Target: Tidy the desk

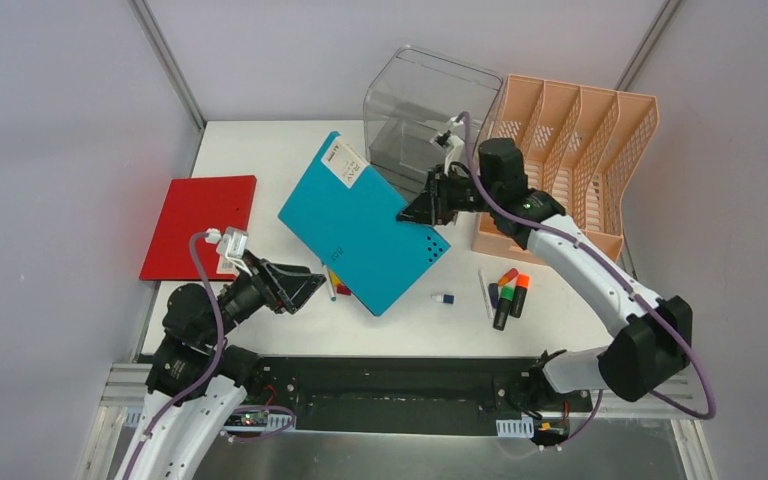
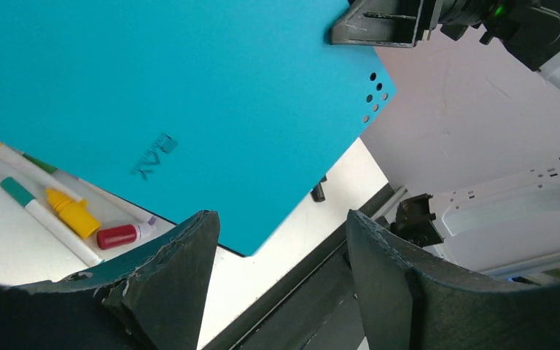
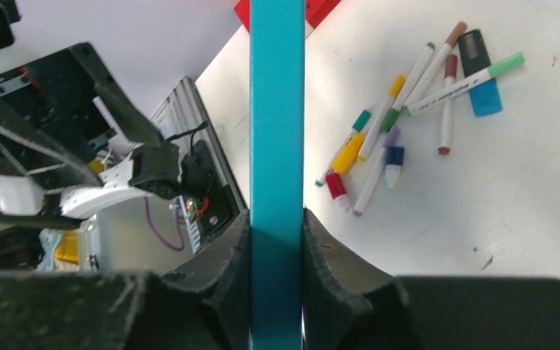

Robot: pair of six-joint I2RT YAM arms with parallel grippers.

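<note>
A teal folder (image 1: 355, 230) hangs tilted over the desk's middle, gripped along its edge by my right gripper (image 1: 425, 208); in the right wrist view its narrow teal edge (image 3: 277, 146) runs between the fingers. My left gripper (image 1: 295, 288) stands apart at the folder's lower left, fingers parted with nothing between them. A red folder (image 1: 190, 220) lies flat at the left. Markers and pens (image 3: 379, 124), partly hidden in the top view, lie beneath the teal folder.
A clear bin (image 1: 420, 90) and a peach divided organizer (image 1: 570, 130) stand at the back. Several markers (image 1: 505, 305) lie at the right front, a small blue-capped piece (image 1: 442, 298) left of them. The desk's front middle (image 1: 410, 335) is bare.
</note>
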